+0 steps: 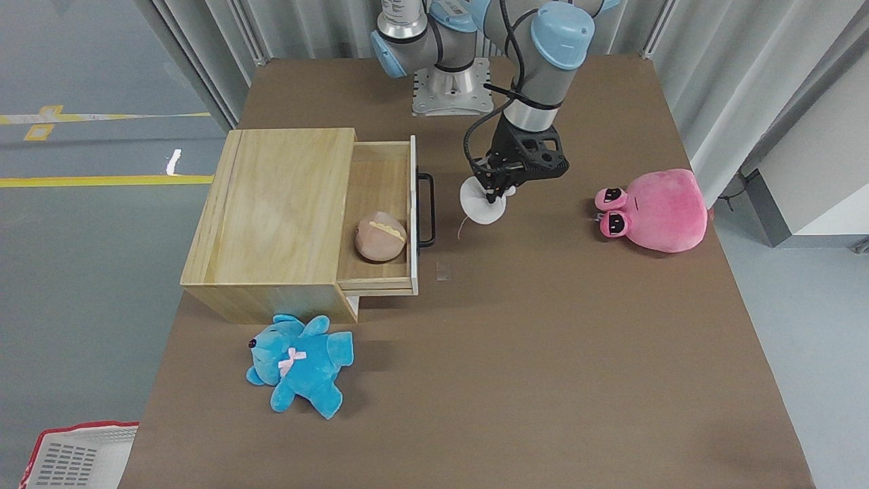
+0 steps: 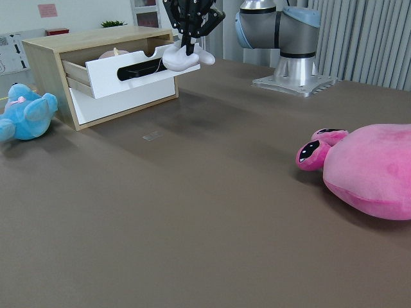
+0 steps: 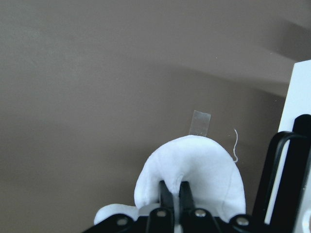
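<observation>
My black gripper (image 1: 497,192) hangs right of the open drawer, shut on a white plush object (image 1: 481,208), which shows in the left view (image 2: 180,59) beside the drawer front. In the wrist view the gripper's fingertips (image 3: 164,191) pinch the white fabric, close to the black drawer handle (image 3: 272,179). The wooden drawer unit (image 1: 265,212) has its drawer (image 1: 379,175) pulled out, holding a round beige-brown object (image 1: 380,236) with a pale yellow strip.
A blue plush bear (image 1: 301,367) lies below the drawer unit. A pink plush toy (image 1: 664,212) lies at the right. My own arm (image 1: 448,81) stands at the back. The table (image 1: 570,367) is clear in the lower right. A white basket (image 1: 77,456) sits off the table at lower left.
</observation>
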